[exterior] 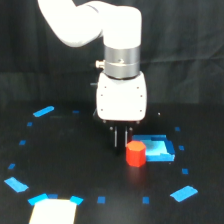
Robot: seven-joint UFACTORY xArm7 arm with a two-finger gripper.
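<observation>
My gripper (121, 134) points down near the middle of the camera view, its two dark fingers close together. Whether they are fully shut does not show clearly against the black background. A small red block (136, 154) lies to the lower right of the fingertips, nearer the camera. Its left edge sits close to the right finger; touching or not, I cannot tell. The block overlaps the front left part of a shallow blue tray (168, 156) with a pale patch (155, 147) inside, and seems to stand in front of it.
Blue tape strips (184, 193) and small blue squares mark the black table. A pale square (53, 212) lies at the front left edge. Left of the gripper, the table is largely free.
</observation>
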